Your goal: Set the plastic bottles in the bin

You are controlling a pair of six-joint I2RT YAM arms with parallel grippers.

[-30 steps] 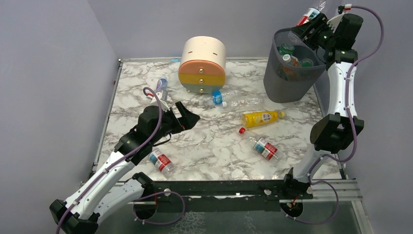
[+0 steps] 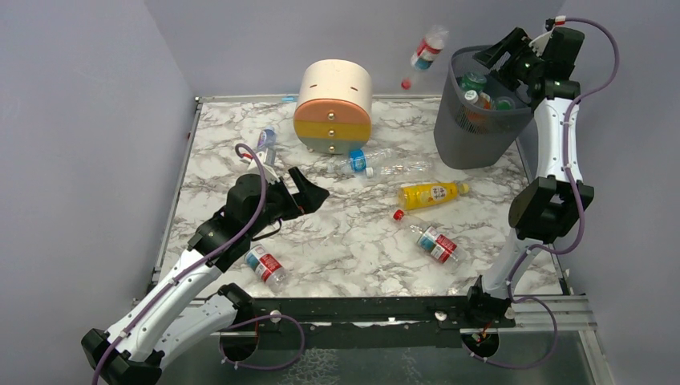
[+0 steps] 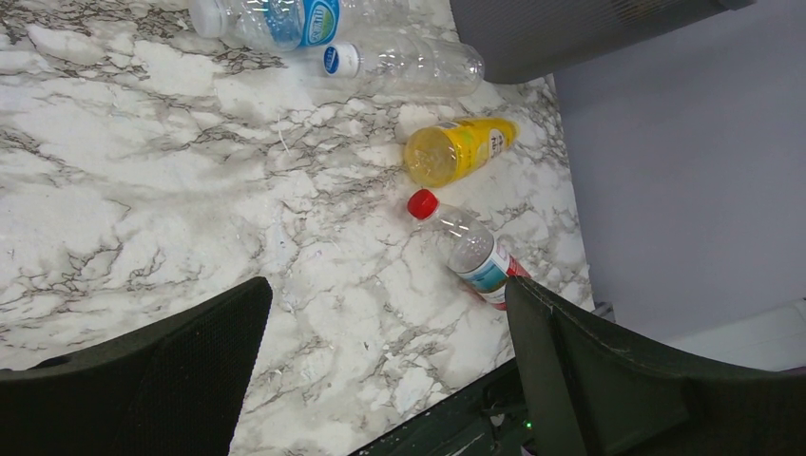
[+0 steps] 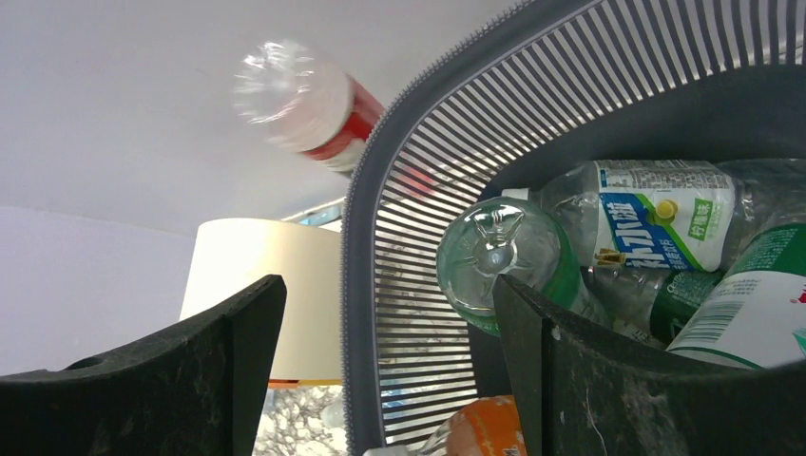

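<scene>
My right gripper (image 2: 497,58) is open over the grey mesh bin (image 2: 481,140), which holds several bottles, among them a green one (image 4: 504,256). A red-labelled plastic bottle (image 2: 427,50) is in mid-air outside the bin's back-left rim, blurred in the right wrist view. My left gripper (image 2: 313,186) hangs open over the table. Below it lie two clear bottles (image 3: 409,66) (image 3: 266,19), a yellow bottle (image 3: 461,147) and a red-capped bottle (image 3: 470,247). Another bottle (image 2: 265,265) lies at the front left, and one more (image 2: 265,136) is partly hidden behind the left arm.
A rounded drawer box (image 2: 332,104) stands at the back middle of the marble table (image 2: 361,249). The table's centre, before the left gripper, is clear. Grey walls close in at back and sides.
The red-labelled bottle has left my right gripper and moved left and down, outside the bin. The right gripper has shifted slightly left. The left arm has not moved.
</scene>
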